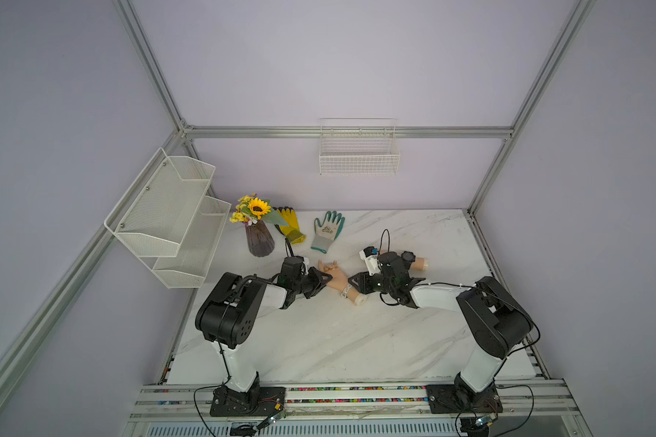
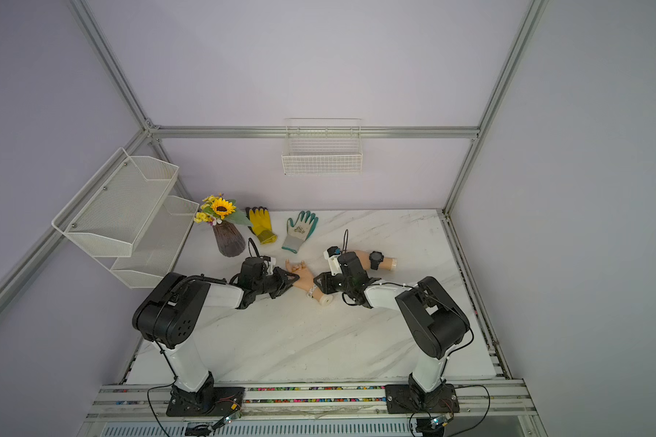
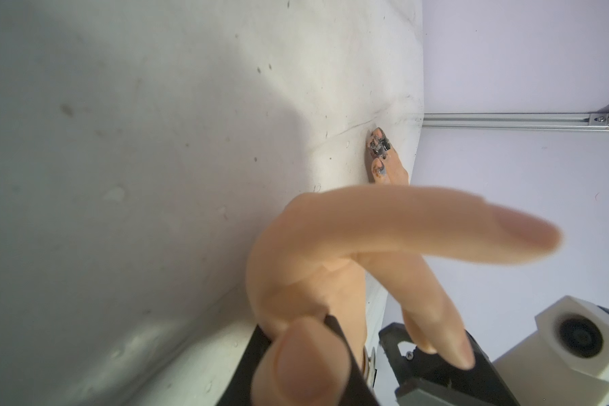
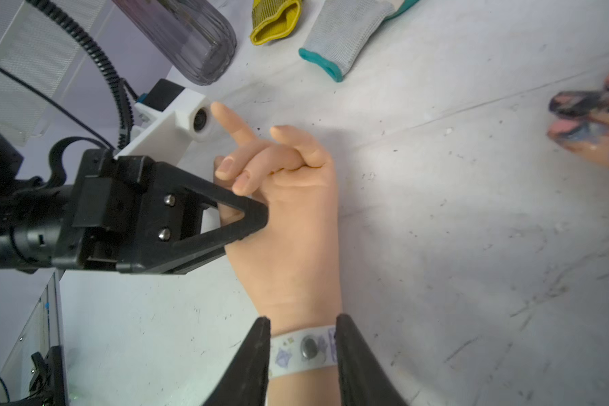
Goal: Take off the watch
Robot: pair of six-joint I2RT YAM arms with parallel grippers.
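Observation:
A prosthetic hand lies on the table with a light band round its wrist. My left gripper is shut on this hand's thumb at the left side, as the right wrist view shows. My right gripper is part open over the band, one fingertip at each side of it; whether they touch it is unclear. Behind the right gripper, a second hand wears a dark watch.
A flower vase, a yellow glove and a grey-green glove lie or stand at the back left. White wire shelves are on the left wall. The front of the table is clear.

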